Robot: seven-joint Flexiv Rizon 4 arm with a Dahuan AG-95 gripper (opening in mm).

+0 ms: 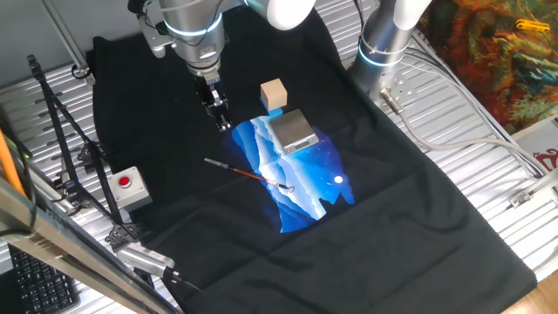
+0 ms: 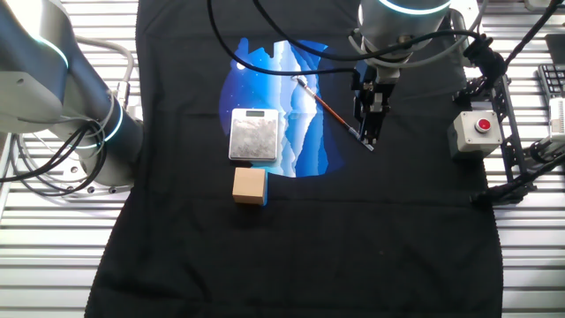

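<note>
A dark, narrow gripper (image 1: pixel 224 127) points down over the black cloth, just off the edge of a blue mountain-and-night-sky picture (image 1: pixel 261 144). In the second exterior view the gripper (image 2: pixel 369 141) appears close to one end of a thin brush-like stick (image 2: pixel 331 109); the first view shows that stick (image 1: pixel 248 174) lying apart from the fingertips, partly across the picture. How far the fingers are parted is too small to make out. A silver scale (image 2: pixel 254 136) with a small display rests on the picture. Beside it stands a tan block (image 2: pixel 250 186) with blue showing at one side.
A grey box with a red button (image 1: pixel 125 182) stands near black framing at the cloth's edge. The arm's base (image 1: pixel 382 48) occupies another side. Dark cables (image 2: pixel 291 69) cross above the picture in the second view. Much of the black cloth (image 2: pixel 335 256) is bare.
</note>
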